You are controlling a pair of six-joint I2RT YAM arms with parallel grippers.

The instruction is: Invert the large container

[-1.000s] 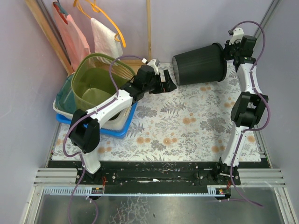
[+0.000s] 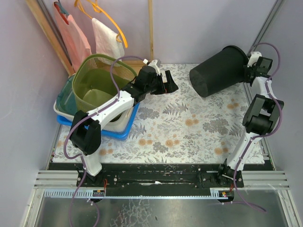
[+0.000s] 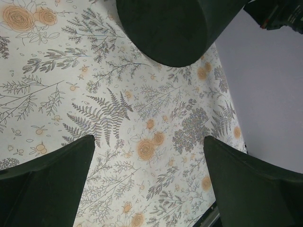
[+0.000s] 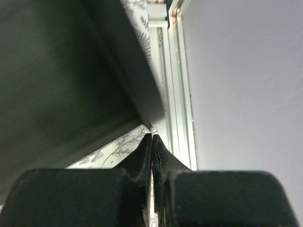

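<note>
The large dark container (image 2: 215, 71) lies tilted on its side at the back right, closed bottom toward the centre, rim toward the right wall. My right gripper (image 2: 250, 71) is at that rim; in the right wrist view its fingers (image 4: 142, 161) are shut, the container's dark wall close beside them, the held part hidden. My left gripper (image 2: 166, 81) stands open left of the container, with only patterned floor between its fingers in the left wrist view.
Stacked green and white baskets in a blue tray (image 2: 118, 132) fill the left. Cloths on hangers hang at the back left. The middle of the patterned surface (image 2: 180, 132) is clear. A wall borders the right.
My right gripper has moved right and toward the front. The container has shifted right with it and slants more, its bottom lower in the top view. The left arm is still.
</note>
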